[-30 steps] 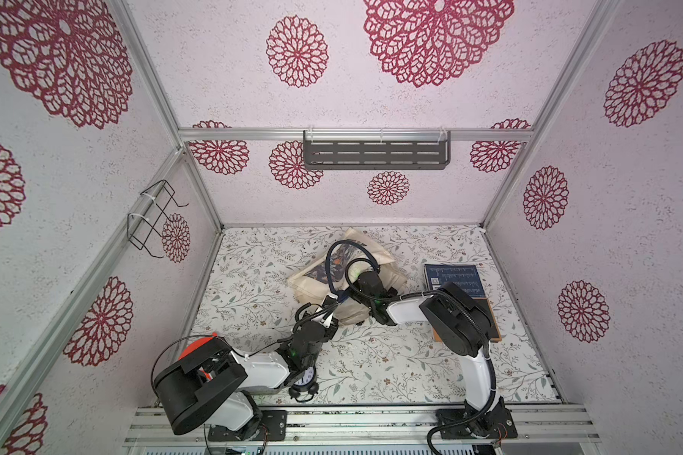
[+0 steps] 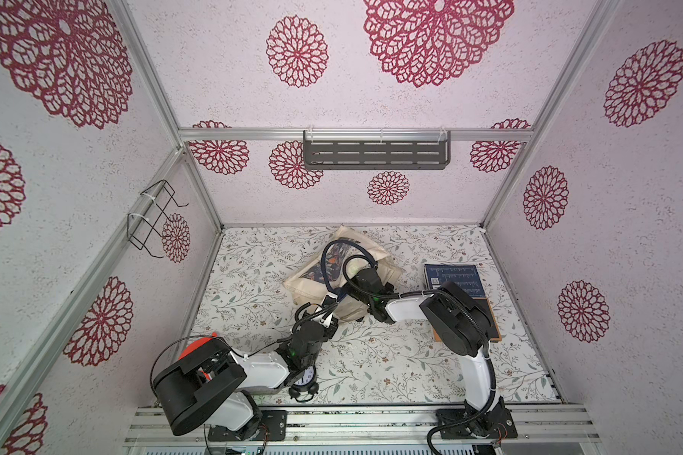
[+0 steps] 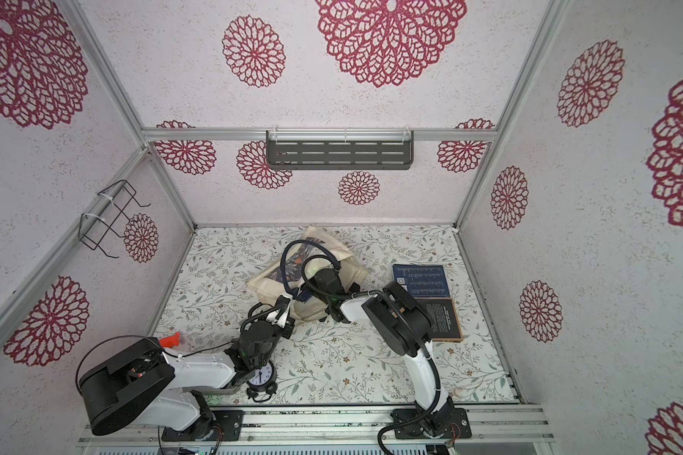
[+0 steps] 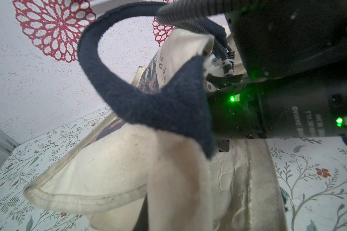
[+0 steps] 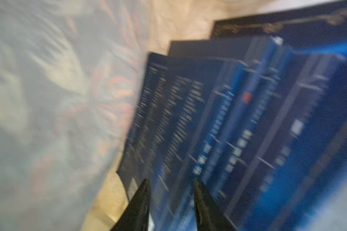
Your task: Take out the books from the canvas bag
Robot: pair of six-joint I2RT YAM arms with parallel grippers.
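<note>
The cream canvas bag (image 2: pixel 299 284) with navy handles (image 4: pixel 115 104) lies in the middle of the table. My left gripper (image 2: pixel 329 305) is at its near-left edge by a handle; its fingertips are hidden in the left wrist view, so what is between them is unclear. My right gripper reaches inside the bag, fingers apart, over several blue books (image 5: pixel 181 115) standing side by side, blurred in the right wrist view.
Two books, one blue (image 2: pixel 455 276), lie at the right of the table, partly behind my right arm. An alarm clock (image 3: pixel 260 377) and an orange object (image 3: pixel 170 339) are by my left arm. The back corners are clear.
The bag and my right gripper shifted a little left since about a second ago. The left arm looks unmoved.
</note>
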